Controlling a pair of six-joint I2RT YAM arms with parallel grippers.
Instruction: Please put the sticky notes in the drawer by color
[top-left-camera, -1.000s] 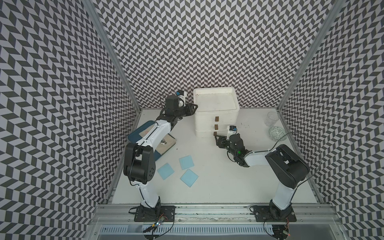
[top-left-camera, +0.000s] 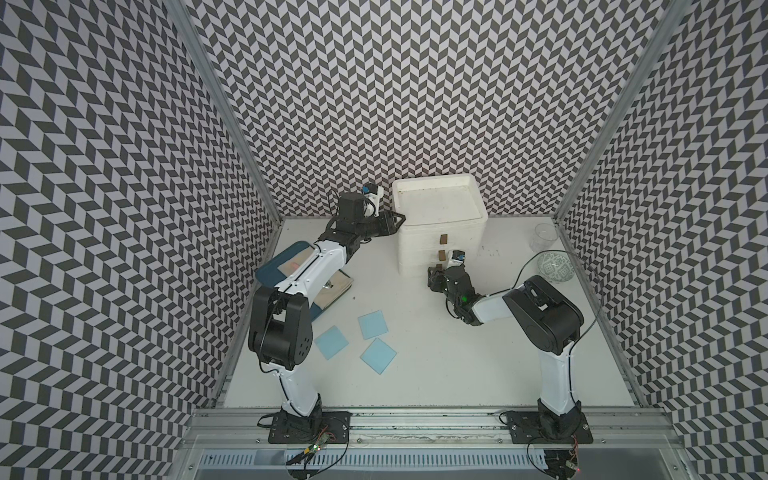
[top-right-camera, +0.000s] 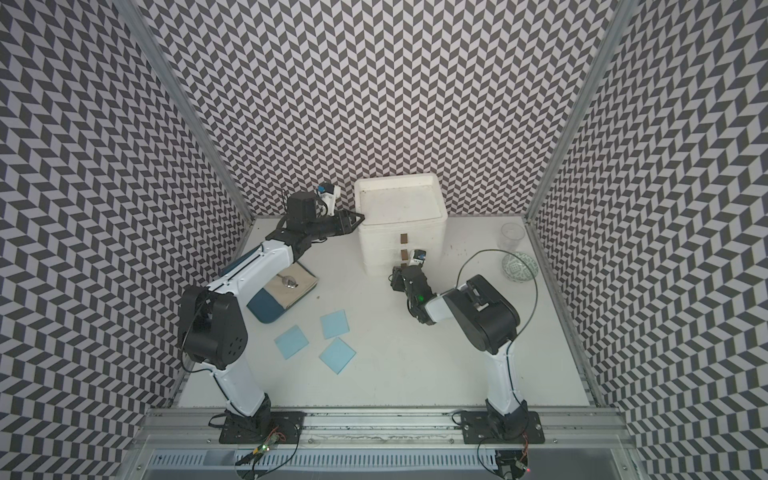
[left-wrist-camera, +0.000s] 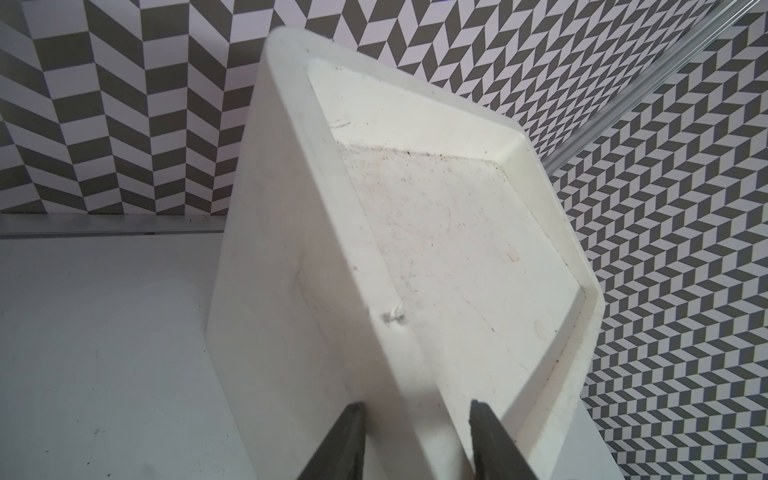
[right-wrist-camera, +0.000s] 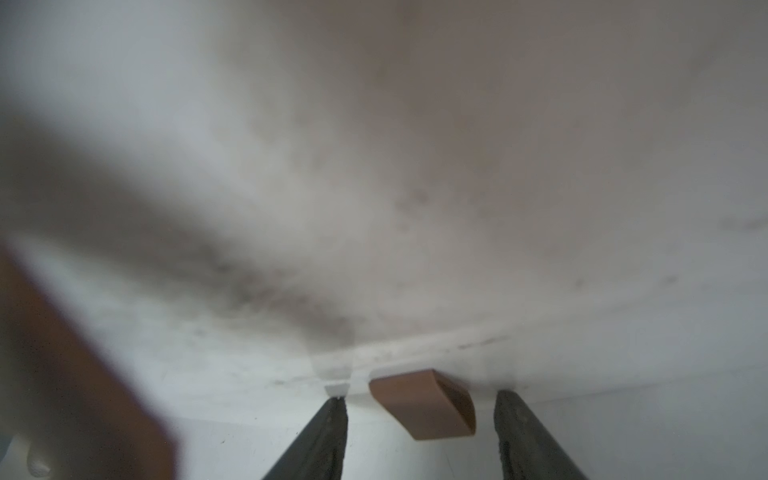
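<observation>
Three blue sticky notes lie flat on the table: one left (top-left-camera: 331, 341), one upper right (top-left-camera: 373, 325), one lower right (top-left-camera: 378, 356). The white drawer unit (top-right-camera: 400, 209) stands at the back with brown tabs down its front. My left gripper has its fingers apart, astride the unit's left rim; whether they clamp it cannot be told. Low at the front, my right gripper is open, a finger on either side of the lowest brown tab (right-wrist-camera: 424, 406), which it does not hold. A nearer tab (right-wrist-camera: 72, 384) blurs at my right wrist view's left edge.
At the left, under the left arm, a blue tray (top-right-camera: 266, 309) bears a cloth and a spoon (top-right-camera: 289, 281). A clear glass (top-left-camera: 543, 237) and a patterned round bowl (top-left-camera: 555, 267) stand at the right. The front middle of the table is bare.
The drawer unit has shifted slightly right, the left gripper with it. My right gripper has moved in toward the back, the lowest tab now between its fingertips in view.
</observation>
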